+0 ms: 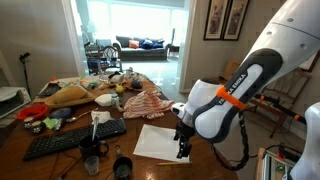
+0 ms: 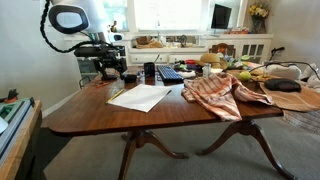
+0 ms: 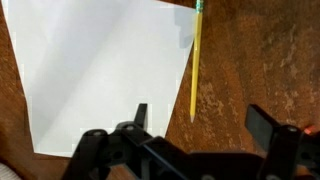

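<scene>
A thin yellow pencil (image 3: 195,75) lies on the dark wooden table along the edge of a white sheet of paper (image 3: 100,65); its top end runs out of the wrist view. My gripper is open above the table, with the pencil's lower end lying below the gap between its fingers and nothing held. From the first exterior view, the gripper (image 1: 184,152) hangs low near the right edge of the paper (image 1: 158,142), with the pencil (image 1: 173,163) on the table close by. The second exterior view also shows the pencil (image 2: 117,93) beside the sheet.
A dark cup (image 1: 123,167) and a mug (image 1: 90,146) stand left of the pencil, near a black keyboard (image 1: 62,141). Farther back are a striped cloth (image 1: 146,105) and assorted clutter. Bare wood surrounds the pencil's near side.
</scene>
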